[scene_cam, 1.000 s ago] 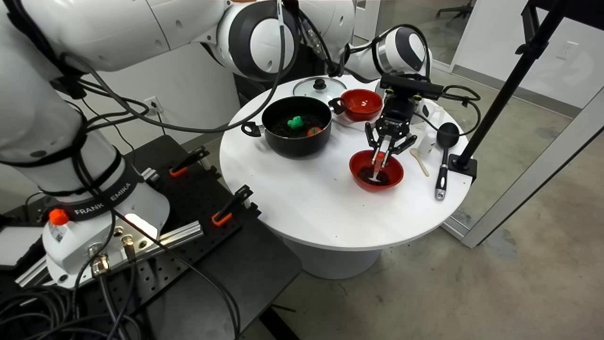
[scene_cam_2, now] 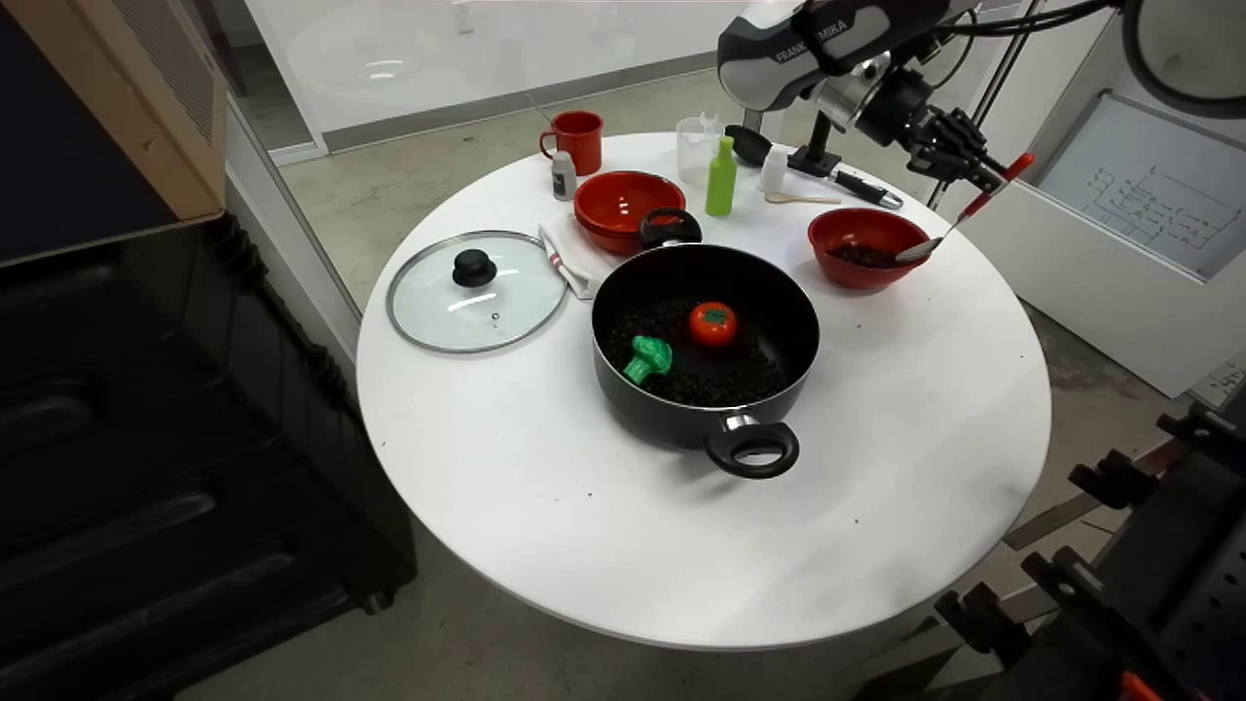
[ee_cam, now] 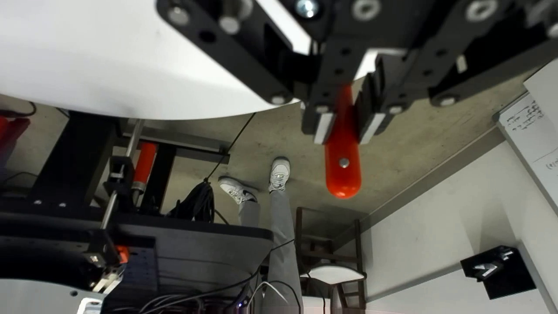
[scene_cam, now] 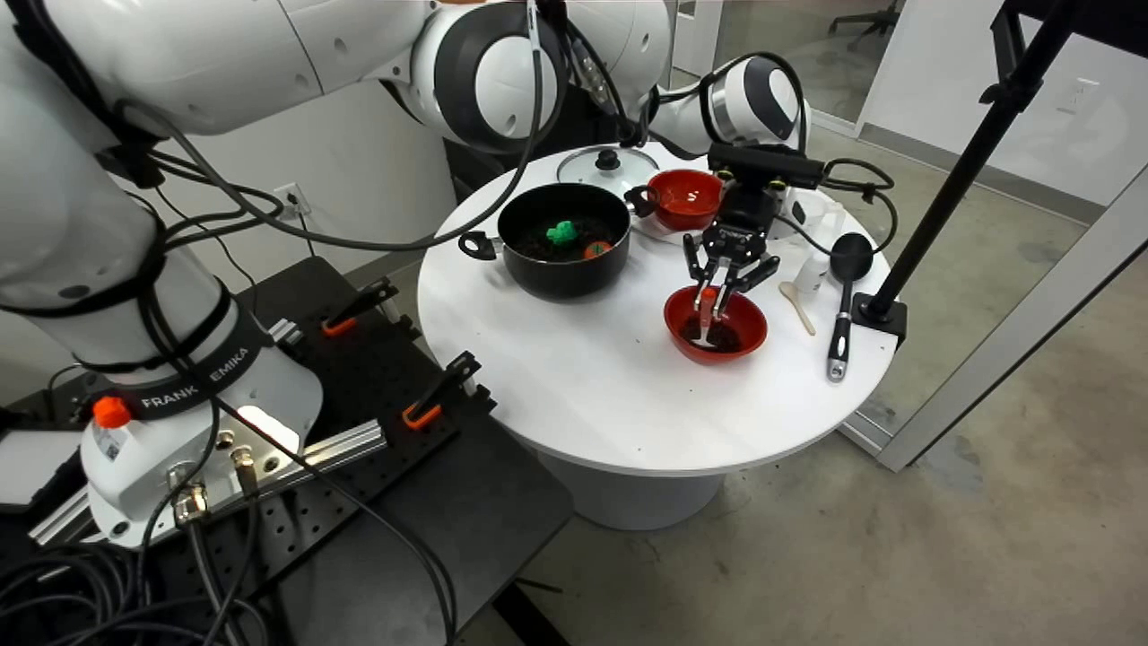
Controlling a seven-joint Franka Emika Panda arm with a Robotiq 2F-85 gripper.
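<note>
My gripper is shut on the red handle (ee_cam: 343, 167) of a spoon, which stands out past the fingertips in the wrist view. In exterior view 2 the spoon's metal head (scene_cam_2: 918, 250) reaches down to the red bowl (scene_cam_2: 831, 239) at the right of the round table. Dark small bits (scene_cam_2: 864, 253) lie in that bowl. From exterior view 1 the gripper (scene_cam: 710, 289) is over the bowl, with the spoon slanting into it; whether the head carries any bits cannot be made out.
A black pot (scene_cam_2: 631, 403) holds dark bits, a green broccoli (scene_cam_2: 649, 357) and a tomato (scene_cam_2: 713, 325). Around it are a glass lid (scene_cam_2: 514, 306), another red bowl (scene_cam_2: 607, 228), a green bottle (scene_cam_2: 721, 181) and a black ladle (scene_cam: 841, 323). The table's front is clear.
In exterior view 1 my gripper has shifted slightly left, and the spoon with it. The bowl and pot have stayed where they were.
</note>
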